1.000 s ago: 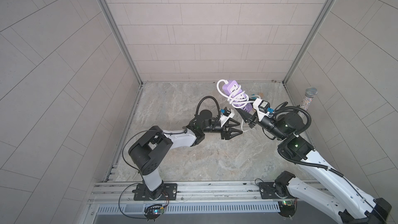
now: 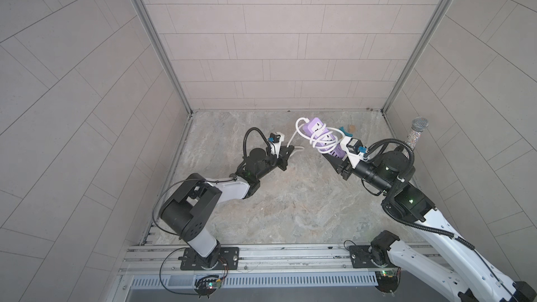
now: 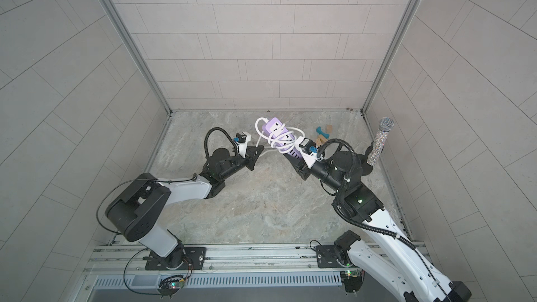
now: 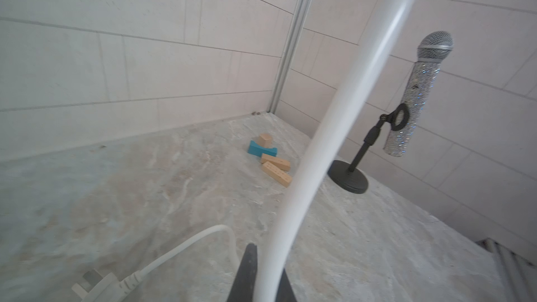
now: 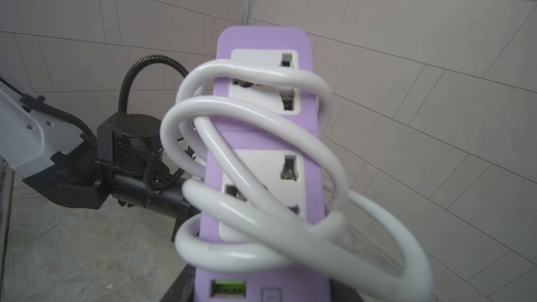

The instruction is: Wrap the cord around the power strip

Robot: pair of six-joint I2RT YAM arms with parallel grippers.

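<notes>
The purple power strip [image 5: 257,39], wrapped in several loose loops of white cord [image 5: 251,111], is held aloft by my right gripper [image 2: 335,159] around its lower end. My left gripper [image 2: 284,151] is shut on the cord [image 4: 302,190] below and left of the strip; a length rises from its fingers toward the strip in the left wrist view. The white plug [image 4: 103,288] and its cord end hang or lie beyond the left gripper; which, I cannot tell. In the right wrist view the fingers are mostly hidden behind the strip and loops.
A blue block [image 4: 261,148] and wooden blocks [image 4: 277,173] lie at the back right. A sparkly microphone [image 4: 414,95] on a black stand [image 4: 346,176] stands by the right wall. The table's middle and front [image 2: 291,207] are clear.
My left gripper has moved left and back, away from under the strip, and shut on the cord. My right gripper and the strip have shifted slightly right and down.
</notes>
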